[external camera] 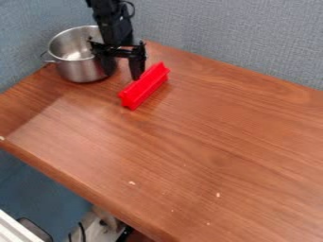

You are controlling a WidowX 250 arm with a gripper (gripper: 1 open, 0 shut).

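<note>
My black gripper (pixel 123 59) is open at the upper left, over the right side of a steel pot (pixel 72 66) and partly hiding it, with a finger reaching down near the pot's right side. Just right of and in front of it, a long red block (pixel 144 87) lies on the wooden table (pixel 202 161), angled toward the back.
The middle and right of the table are clear. Its front-left edge drops to a blue floor with cables and white items at the bottom left. Textured grey-blue panels stand behind the table.
</note>
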